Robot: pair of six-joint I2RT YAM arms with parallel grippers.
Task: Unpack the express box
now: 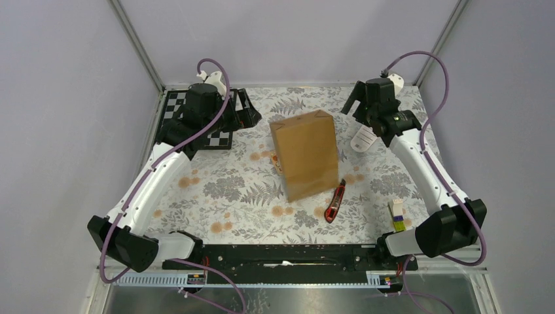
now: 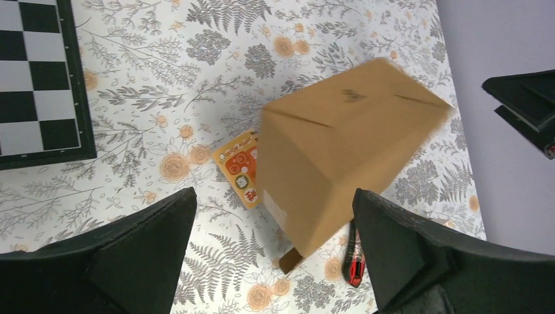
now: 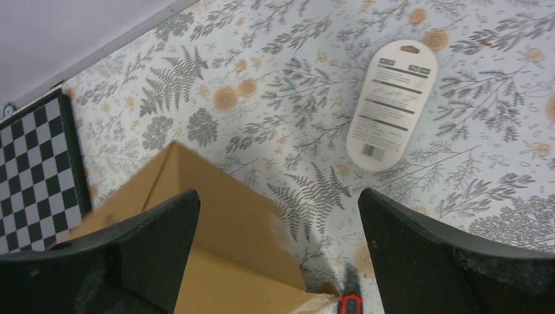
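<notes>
The brown cardboard box (image 1: 306,157) is tilted between my arms, and its edges look blurred in both wrist views. Neither gripper touches it. My left gripper (image 1: 251,108) stands open, up and to the left of the box; nothing is between its fingers. On the box's upper right, my right gripper (image 1: 352,104) is likewise open and empty. A flat orange-and-cream packet (image 2: 238,167) lies on the table, partly covered by the box (image 2: 327,157). Red and black, the utility knife (image 1: 334,201) rests by the box's lower right corner. The box's inside is hidden.
A checkered board (image 1: 219,140) lies at the back left under my left arm. The white rounded card (image 1: 364,138) is below my right gripper. Small coloured items (image 1: 396,214) sit at the front right. The front left of the flowered table is clear.
</notes>
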